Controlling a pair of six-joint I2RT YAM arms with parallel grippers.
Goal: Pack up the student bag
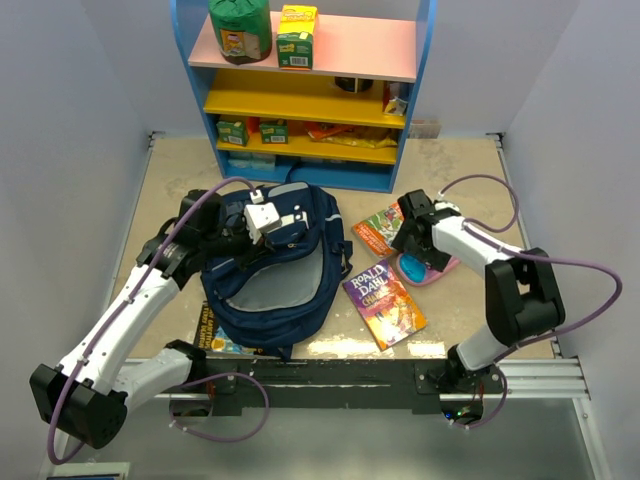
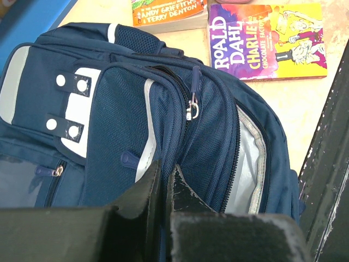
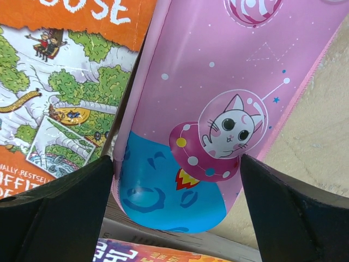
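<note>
The navy student bag (image 1: pixel 290 215) lies on the table with its grey-lined compartment (image 1: pixel 285 280) gaping. At the bag's edge, my left gripper is shut on a fold of its navy fabric. A pink pencil case (image 3: pixel 191 71) with a cat and a blue end lies flat at the right. Over that case my right gripper stands open, one finger near each long side; whether they touch it I cannot tell. The Roald Dahl book (image 1: pixel 385 303) lies between bag and case. An orange book (image 1: pixel 380 230) lies behind it, along the case's left side.
A dark-covered book (image 1: pixel 212 330) is partly under the bag's left front. The blue shelf (image 1: pixel 300 172) with boxes and packets stands at the back. Bare table (image 1: pixel 480 310) shows at the right.
</note>
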